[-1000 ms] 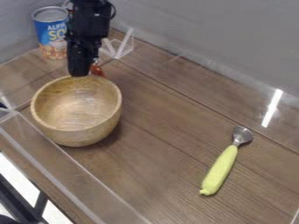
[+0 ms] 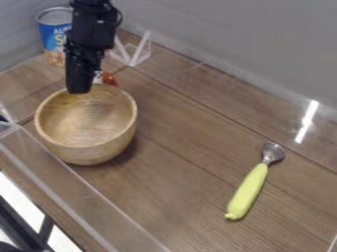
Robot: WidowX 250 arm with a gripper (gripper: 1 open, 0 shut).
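Note:
My black gripper (image 2: 82, 77) points down just above the back rim of a wooden bowl (image 2: 86, 133) on the left of the table. Its fingers look close together, shut, and nothing shows between them. A small reddish object (image 2: 109, 80) lies behind the bowl, partly hidden. The bowl is empty as far as it shows.
A can (image 2: 53, 30) stands in the back left corner, partly behind the arm. A spoon-like utensil with a yellow-green handle (image 2: 246, 191) lies at the right. The middle of the wooden table (image 2: 184, 138) is clear, bounded by walls behind.
My gripper has shifted very slightly left over the bowl's back edge; the bowl and other objects look unmoved.

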